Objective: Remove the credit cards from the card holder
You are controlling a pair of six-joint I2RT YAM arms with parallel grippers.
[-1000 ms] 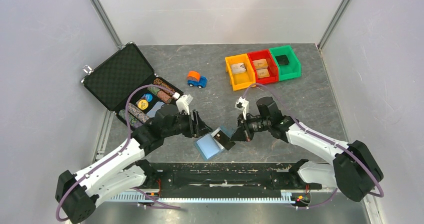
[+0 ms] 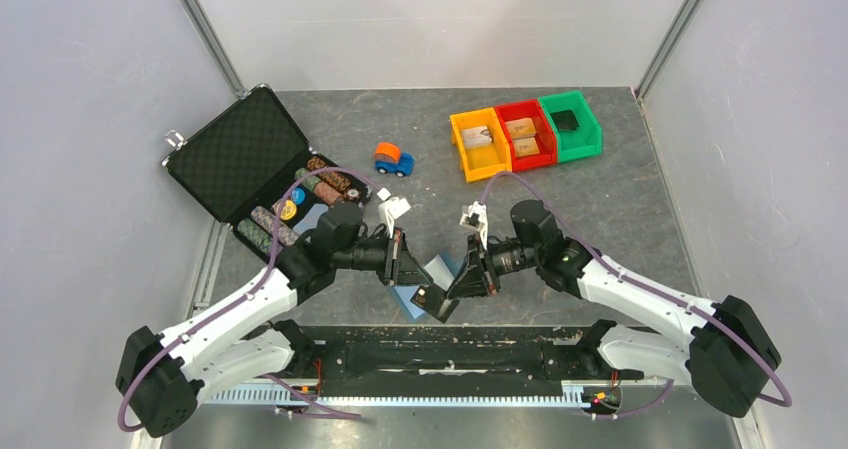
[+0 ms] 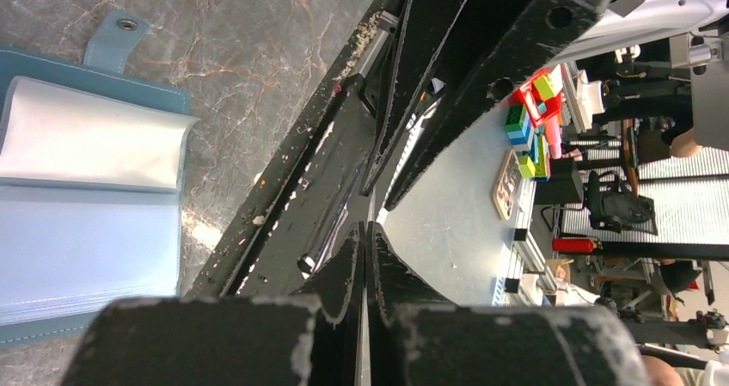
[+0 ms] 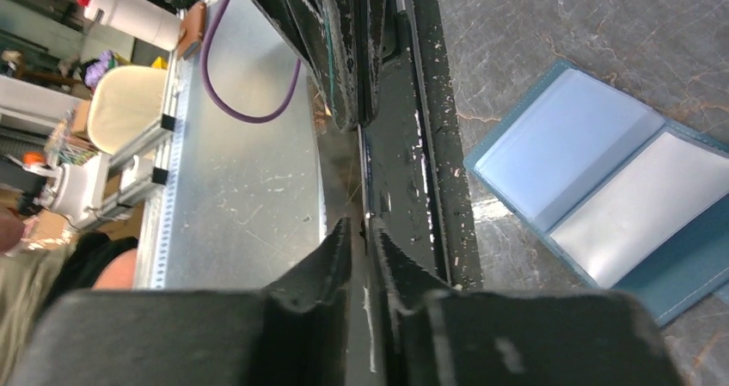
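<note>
A black card [image 2: 436,303] spans the short gap between my grippers, above the table's front part. My left gripper is shut on it; from there the card shows only as a thin edge. At its opposite side, my right gripper has its fingertips slightly apart around the card's edge [image 4: 364,175]. The blue card holder [image 3: 82,247] lies spread open on the table, with clear and pale pockets. From above, the arms and the card partly cover the holder [image 2: 408,303].
Yellow [image 2: 470,122], red [image 2: 541,119] and green [image 2: 594,134] bins stand at the back right. An open black case [image 2: 235,154] with chips is at the left, a toy truck [image 2: 394,160] near the middle. Grey table between them is clear.
My left gripper has moved right and toward the front, reaching the card and shutting on it. The card has shifted slightly left and forward; the right gripper has loosened.
</note>
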